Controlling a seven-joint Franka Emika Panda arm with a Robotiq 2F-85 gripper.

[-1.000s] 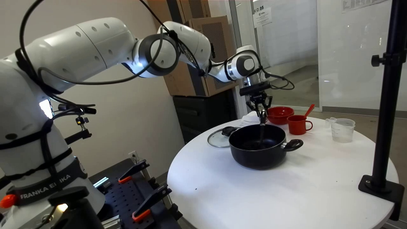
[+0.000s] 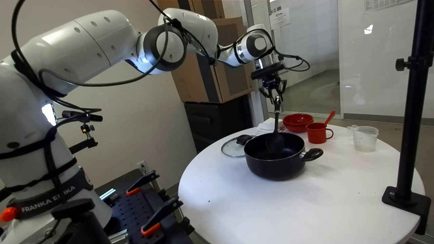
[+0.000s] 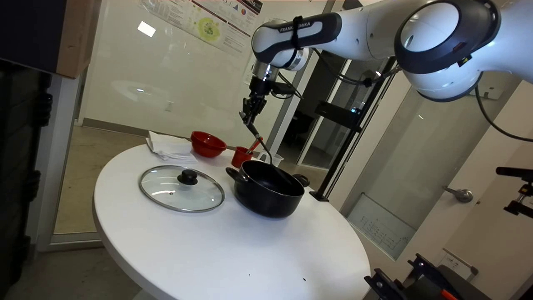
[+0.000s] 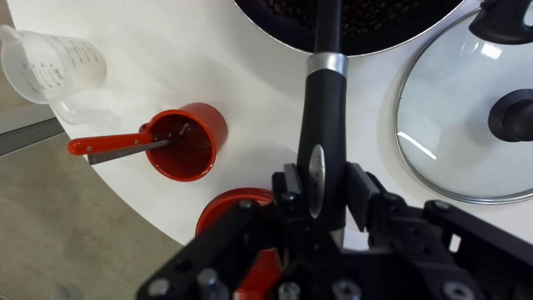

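My gripper is shut on the black handle of a ladle [image 4: 325, 107], one finger on each side of it. The ladle's dark bowl [image 2: 275, 142] hangs at the mouth of a black pot [image 2: 268, 166]; what it carries does not show. Dark beans [image 4: 369, 17] lie in the pot, as the wrist view shows. In exterior view 2 the gripper [image 3: 248, 120] is well above the table, with the ladle slanting down into the pot [image 3: 267, 197].
A glass lid [image 3: 170, 192] lies beside the pot. Around the far edge are a red mug [image 4: 212, 125] with utensils in it, red bowls [image 2: 298, 120], a clear measuring cup [image 2: 365, 140] and white cloths [image 3: 170, 146]. The table's near side [image 2: 260, 211] is clear.
My gripper has risen, drawing the ladle upward. Its bowl, earlier down inside the pot, now shows near the pot's mouth. The pot has stayed in place.
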